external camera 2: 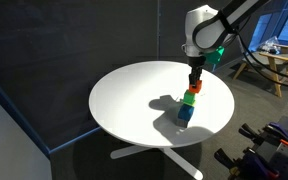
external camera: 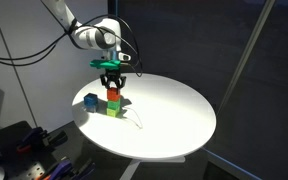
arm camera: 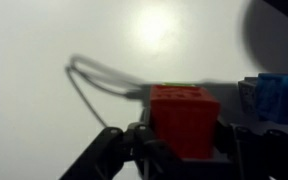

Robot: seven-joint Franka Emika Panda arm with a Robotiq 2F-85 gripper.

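Note:
In exterior view 1 a red-orange block (external camera: 114,94) tops a short stack, above a darker green block (external camera: 113,104) and a light green block (external camera: 112,112). My gripper (external camera: 112,86) points down and is shut on the red block. In the wrist view the red block (arm camera: 184,120) fills the space between my dark fingers. Exterior view 2 has the red block (external camera 2: 195,86) over the green block (external camera 2: 189,98); a gap between them cannot be made out.
Left of the stack in exterior view 1 is a blue block on a grey one. The white oval table (external camera: 174,110) is bare to the right. Dark equipment (external camera: 24,145) stands beyond its front left edge.

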